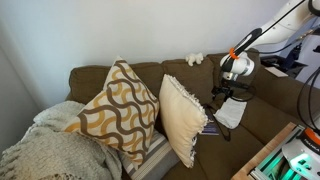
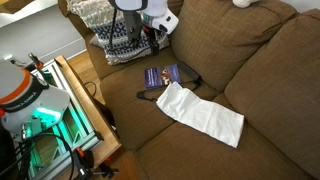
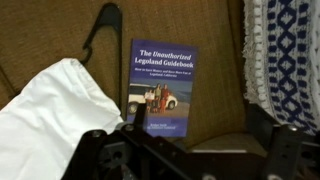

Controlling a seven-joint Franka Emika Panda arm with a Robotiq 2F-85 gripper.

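Observation:
In the wrist view, a dark blue book titled "The Unauthorized Legoland Guidebook" lies cover up on the brown couch. A white cloth lies spread beside it; the same cloth shows fully in exterior view 2. My gripper is open above the couch, its fingers apart with nothing visible between them. They cover the lower edge of the view near the book's bottom. Exterior view 2 has the gripper above the couch, on the patterned pillow's side of the book.
A thin black hooked object lies near the book, and a dark oblong item rests by the backrest. A blue-and-white patterned pillow borders the book's other side. Larger pillows lean farther along. Bare couch seat lies in front.

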